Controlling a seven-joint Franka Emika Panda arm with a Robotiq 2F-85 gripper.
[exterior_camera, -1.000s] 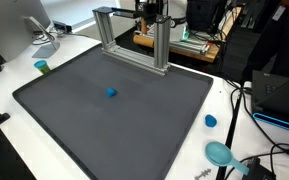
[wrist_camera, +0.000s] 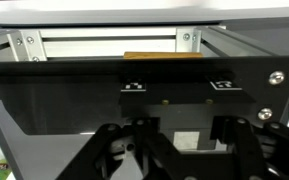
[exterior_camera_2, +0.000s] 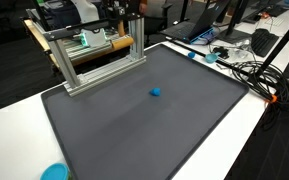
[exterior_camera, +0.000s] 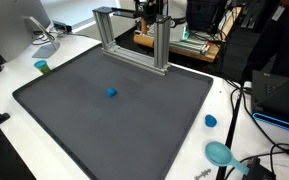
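Note:
In the wrist view my gripper has its dark fingers on either side of a gap, up against a black handle (wrist_camera: 187, 97) on a long black bar (wrist_camera: 69, 85). The gripper looks shut on this handle, though dark on dark hides the exact contact. Behind the bar lies a white-walled space with an orange-brown strip (wrist_camera: 164, 55) in it. From outside, the metal-framed stand (exterior_camera: 134, 57) is at the back of the grey mat, and the gripper is hard to make out at the top edge there.
A small blue object (exterior_camera: 111, 92) lies on the grey mat (exterior_camera: 104, 130), which is otherwise clear. Beyond the mat are a blue disc (exterior_camera: 210, 121), a teal bowl (exterior_camera: 224, 156) and a green container (exterior_camera: 42, 67). Cables (exterior_camera_2: 259, 88) run across the table's far side.

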